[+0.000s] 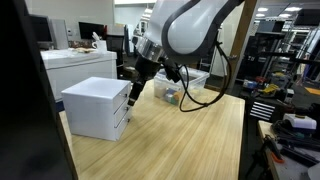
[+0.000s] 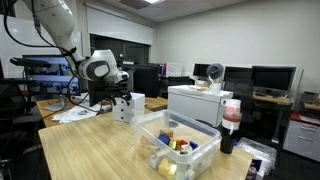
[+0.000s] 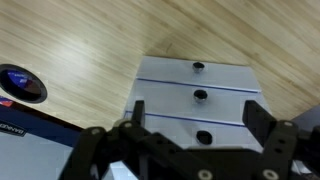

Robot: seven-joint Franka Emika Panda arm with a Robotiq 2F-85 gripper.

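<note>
A small white drawer cabinet (image 1: 95, 108) stands on the wooden table, its drawer fronts turned toward the arm. Dark round knobs show on the drawers in the wrist view, the middle knob (image 3: 200, 96) among them. My gripper (image 1: 134, 98) hangs close to the drawer fronts, pointing down. Its two black fingers (image 3: 100, 150) are wide apart in the wrist view, one on each side of the knobs, with nothing held. Whether a finger touches the cabinet cannot be told.
A clear bin (image 2: 185, 140) with several colourful items sits on the table. A black cup (image 2: 226, 143) and a white-and-red container (image 2: 231, 115) stand beside it. The front of the table (image 2: 90, 150) is bare.
</note>
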